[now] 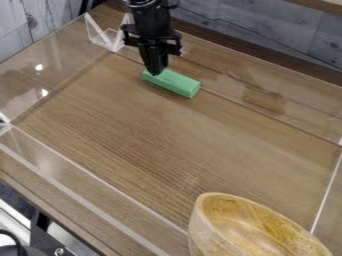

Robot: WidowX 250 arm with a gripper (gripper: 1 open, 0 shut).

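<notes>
A black robot arm point(150, 22) reaches down from the top of the camera view, its gripper point(154, 64) just above the left end of a green block point(175, 84) lying on the wooden tray floor. Whether the fingers are open or shut is too small and dark to tell.
A large pale yellow bowl point(254, 225) stands at the bottom right. Grey walls point(267, 35) bound the back, with clear plastic at the left edge. Most of the wooden floor point(160, 150) is bare.
</notes>
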